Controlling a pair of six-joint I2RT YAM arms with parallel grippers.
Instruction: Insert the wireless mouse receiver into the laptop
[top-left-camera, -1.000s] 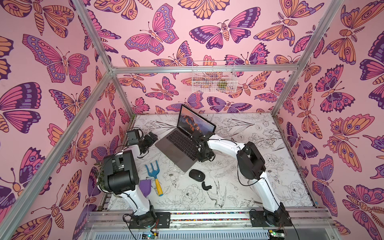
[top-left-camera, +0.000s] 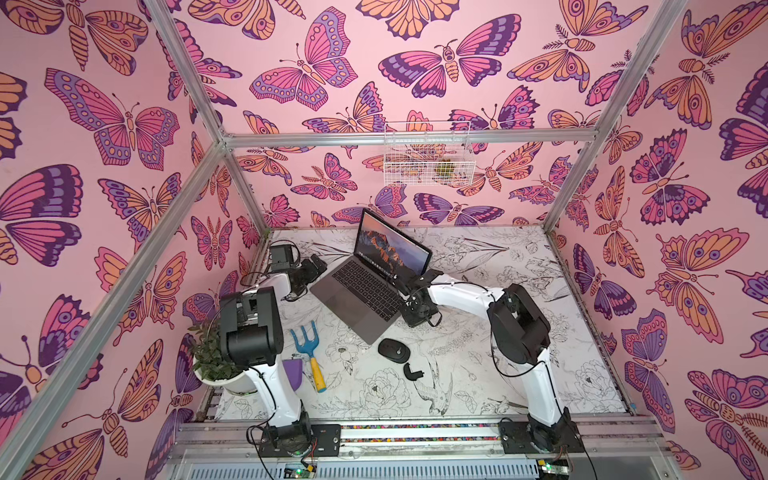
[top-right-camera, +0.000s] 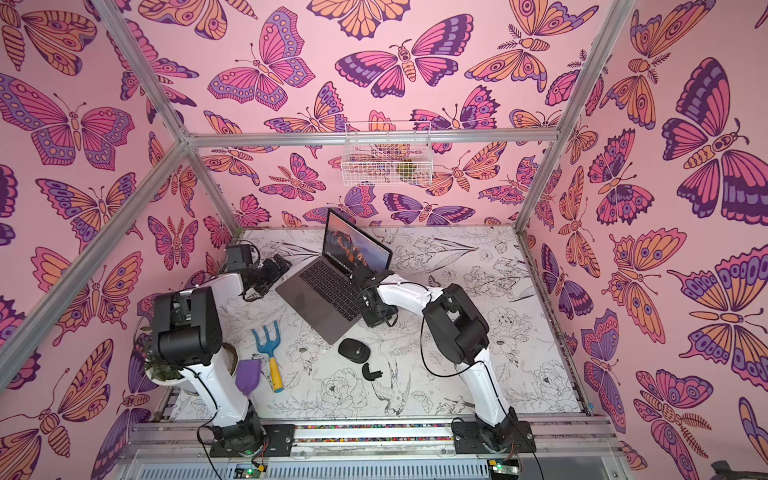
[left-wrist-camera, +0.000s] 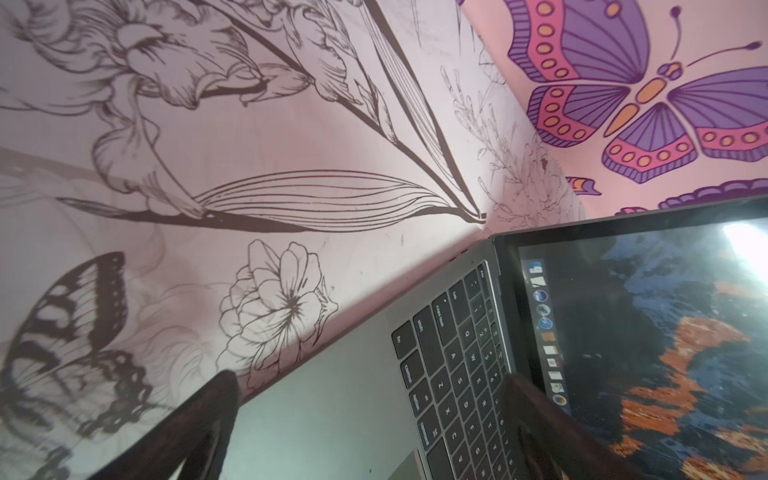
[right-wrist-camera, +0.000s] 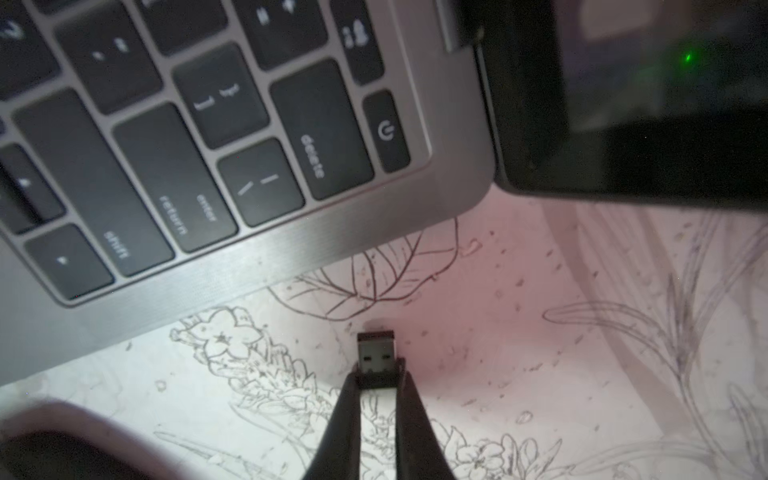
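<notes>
My right gripper is shut on the small USB receiver (right-wrist-camera: 376, 352), whose metal plug points toward the laptop's right side. In the right wrist view a strip of table separates the plug from the laptop (right-wrist-camera: 264, 272); its height cannot be told. The open laptop (top-left-camera: 352, 300) stands turned on the table with its screen lit. At its left side, my left gripper is spread open, its blurred fingers (left-wrist-camera: 180, 432) framing the palm rest with nothing between them. The black mouse (top-left-camera: 393, 349) lies in front of the laptop.
A small black curved piece (top-left-camera: 413, 372) lies by the mouse. A blue fork with yellow handle (top-left-camera: 306, 344), a purple tool (top-left-camera: 294, 373) and a potted plant (top-left-camera: 214, 360) are at the left. The table's right side is largely clear.
My right gripper has shifted slightly right and away from the laptop. The left gripper has moved right, closer to the laptop's left edge. Laptop and mouse have stayed put.
</notes>
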